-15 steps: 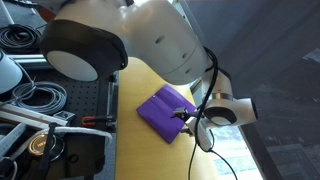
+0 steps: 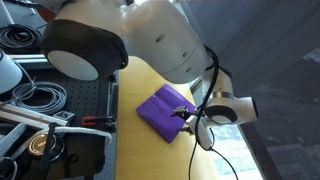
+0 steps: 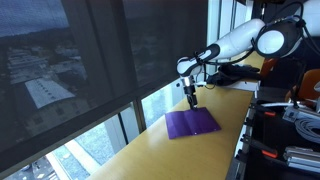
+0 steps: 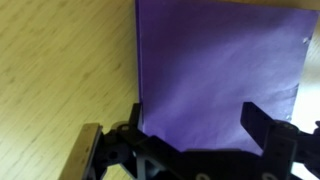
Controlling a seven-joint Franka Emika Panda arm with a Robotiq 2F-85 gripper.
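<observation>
A purple cloth [image 3: 190, 124] lies flat, roughly square, on the light wooden table [image 3: 150, 150]. In the wrist view the cloth [image 4: 215, 75] fills most of the right side, its left edge running down toward the fingers. My gripper is open over it, with nothing gripped between its fingers; one finger [image 4: 132, 130] is near the cloth's left edge and the other [image 4: 262, 125] is over its right part. From outside, the gripper [image 3: 190, 103] is seen by the cloth's far side. Whether the fingertips touch the cloth, I cannot tell.
Coiled cables [image 2: 40, 97] and tools lie on a dark cart [image 2: 85, 100] beside the table. A dark window blind [image 3: 80, 70] runs along the other side. Bare tabletop stretches in front of the cloth. My black gripper fingers show at the wrist view's bottom.
</observation>
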